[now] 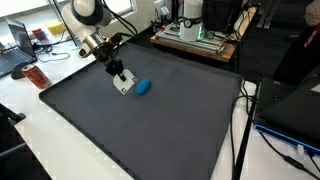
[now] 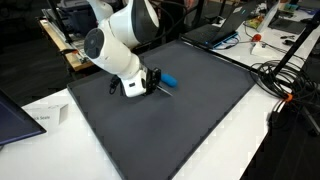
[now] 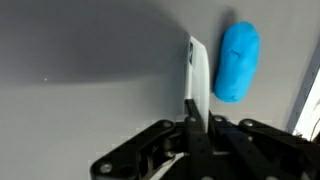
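A thin white card (image 1: 124, 82) is pinched in my gripper, whose fingers are shut on it. Seen from the wrist, the card (image 3: 198, 75) is nearly edge-on and reaches out past the fingertips. A blue rounded object (image 1: 143, 87) lies on the dark mat close to the card, with a small gap between them. That same blue object (image 3: 237, 62) is right of the card in the wrist view. In exterior view 2 the arm partly covers the gripper, and the blue object (image 2: 168, 80) shows just behind it.
The dark mat (image 1: 165, 125) is clear in front and to the right. An orange-red can (image 1: 37, 76) stands beyond its left edge, near a laptop (image 1: 15, 45). Black cables (image 1: 240, 115) run along the right side.
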